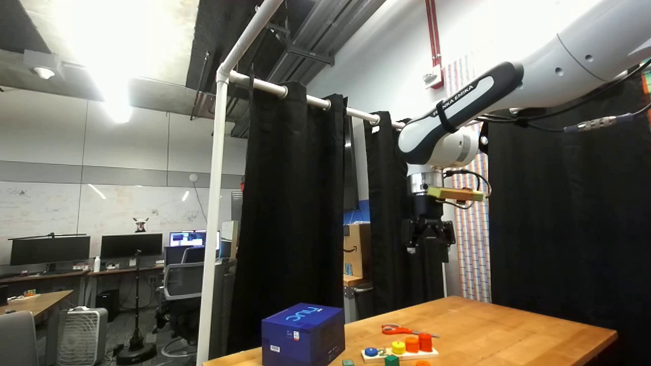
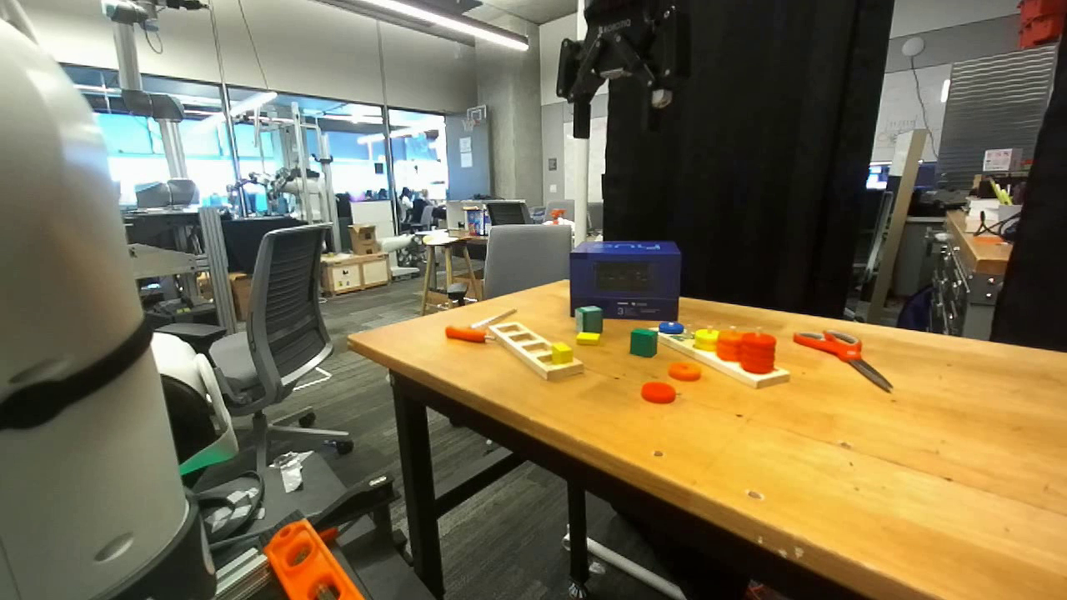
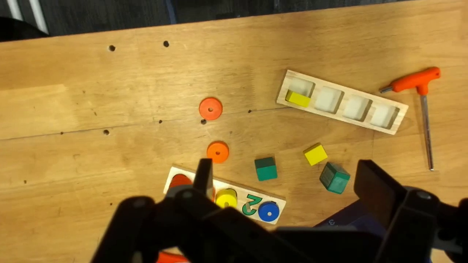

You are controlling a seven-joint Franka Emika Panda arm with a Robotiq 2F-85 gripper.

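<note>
High above the table hangs my gripper, its fingers wide apart and empty. Below it in the wrist view lies a wooden tray with square compartments; a yellow block rests in its leftmost one. Another yellow block, a green block and a second green block are loose on the table. A number board bears a blue ring and yellow, orange and red rings, partly hidden by a finger. A red ring and an orange ring lie beside it.
A blue box stands behind the blocks. Orange-handled scissors lie past the number board. An orange T-handled tool is near the tray's end. The wooden table is bare over its wide right part.
</note>
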